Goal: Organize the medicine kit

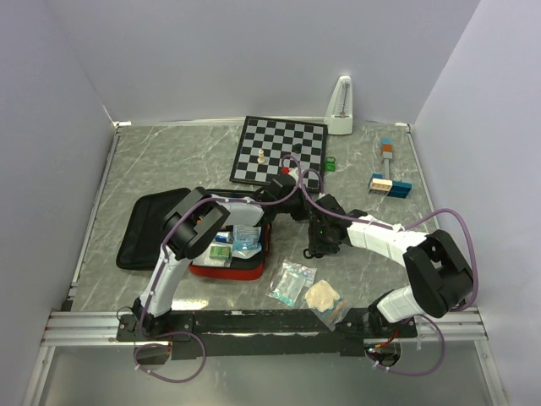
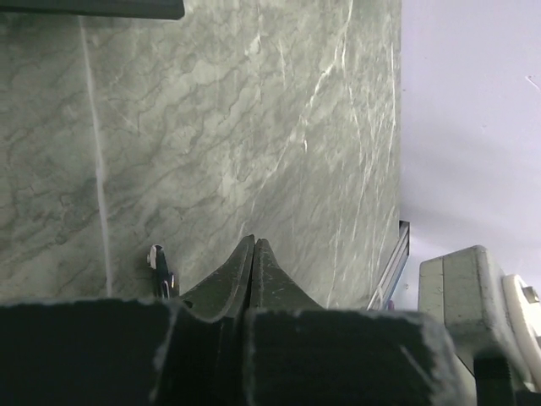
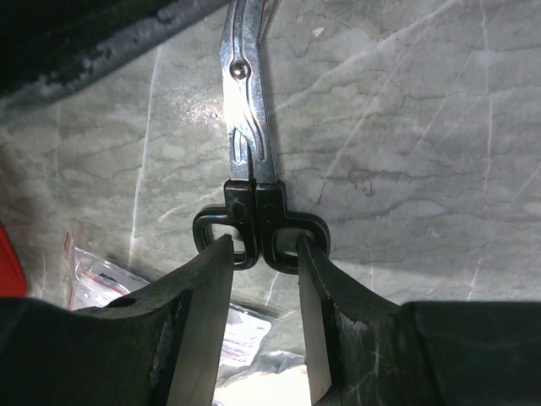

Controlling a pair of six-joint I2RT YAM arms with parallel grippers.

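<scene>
Metal scissors with black handles lie on the marbled table, handles toward the front. My right gripper is partly open, a fingertip over each handle loop. From above, only a bit of the handle peeks out beneath that gripper. My left gripper is shut, nothing visible between its fingers, over the table by the upper part of the scissors. A small dark, shiny piece shows beside its fingertips; I cannot tell what it is. The open red medicine kit holds several packets, partly covered by my left arm.
Two clear packets, one greenish and one with beige contents, lie in front of the scissors. Behind are a chessboard, a white metronome and a blue toy. The table's right side is largely clear.
</scene>
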